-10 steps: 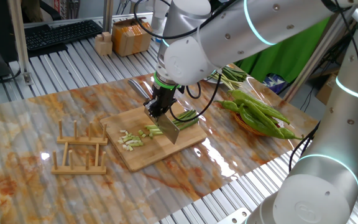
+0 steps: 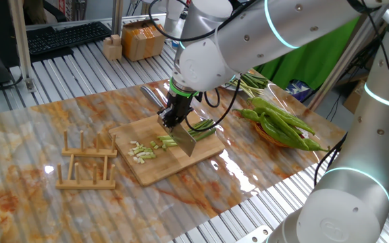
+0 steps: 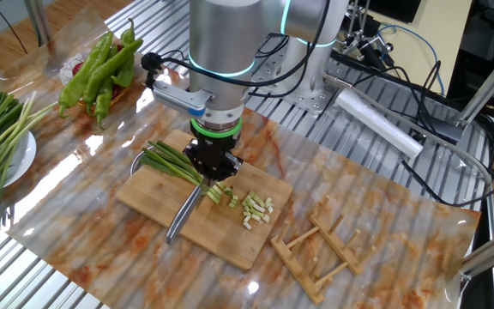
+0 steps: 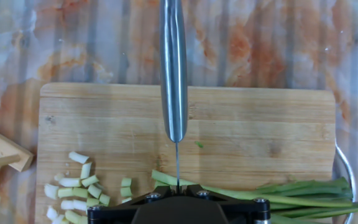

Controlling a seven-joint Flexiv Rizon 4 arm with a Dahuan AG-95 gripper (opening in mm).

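Observation:
My gripper (image 2: 172,120) is shut on a cleaver with a grey metal handle (image 4: 174,74). In exterior view 1 the cleaver's blade (image 2: 184,139) points down over the wooden cutting board (image 2: 147,177). The blade is edge-on in the wrist view, among the scallions. Long green scallions (image 3: 168,160) lie on the board to one side of the blade. Cut pieces (image 3: 256,208) are heaped on the other side, with a few short ones close to the blade. Whether the edge touches the board is hard to tell.
A wooden peg rack (image 2: 86,183) stands beside the board. Green peppers (image 2: 275,123) fill a basket on the other side. More scallions (image 3: 3,142) lie on a white plate (image 3: 22,163). Bare marbled tabletop (image 2: 19,209) stretches in front of the rack.
The arm and cleaver have shifted very slightly, if at all. The scallions and cut pieces look the same.

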